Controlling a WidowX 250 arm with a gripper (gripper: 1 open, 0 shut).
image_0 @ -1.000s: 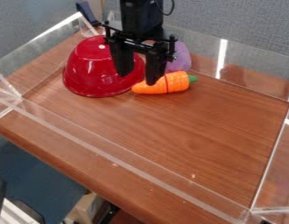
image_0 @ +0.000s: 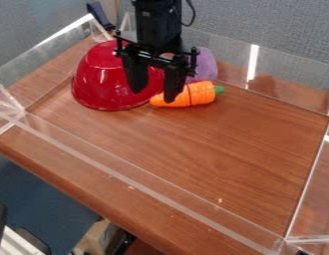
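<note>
My black gripper [image_0: 154, 85] hangs at the top centre of the camera view, its fingers pointing down in front of a red upturned bowl-shaped object [image_0: 101, 87]. An orange toy carrot [image_0: 188, 96] with a green tip lies just right of the fingers, partly behind them. A purple object [image_0: 204, 66] sits behind, largely hidden by the gripper. The fingers look spread, but whether anything is between them is hard to tell.
A wooden table [image_0: 220, 174] has clear plastic walls around it. Its front and right areas are bare. A grey padded wall stands behind.
The gripper has shifted very slightly over the last second; the objects appear unmoved.
</note>
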